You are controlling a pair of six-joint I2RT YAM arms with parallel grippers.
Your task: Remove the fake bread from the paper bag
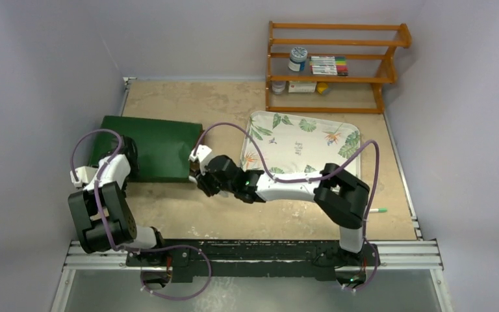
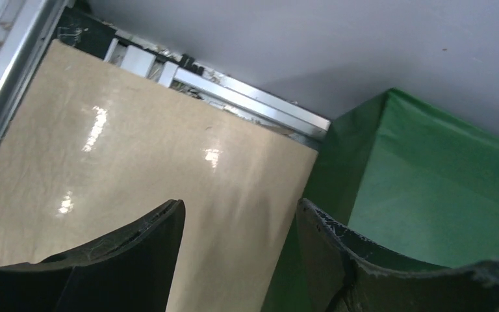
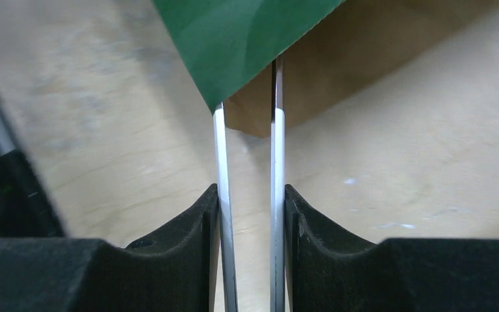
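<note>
The green paper bag (image 1: 156,146) lies on its side at the left of the table, its brown inside (image 3: 377,45) visible in the right wrist view. My right gripper is shut on a pair of light metal tongs, their two long tips at the green and brown paper of the bag's opening, at its right end. My left gripper stands part open at the bag's left end, nothing between its fingers, facing bare board beside the bag's green side (image 2: 442,188). I cannot see the fake bread.
A patterned tray (image 1: 299,136) lies right of the bag, partly under my right arm. A wooden rack (image 1: 331,107) with jars and markers stands at the back right. A marker (image 1: 377,210) lies at the right. Walls close in at left and back.
</note>
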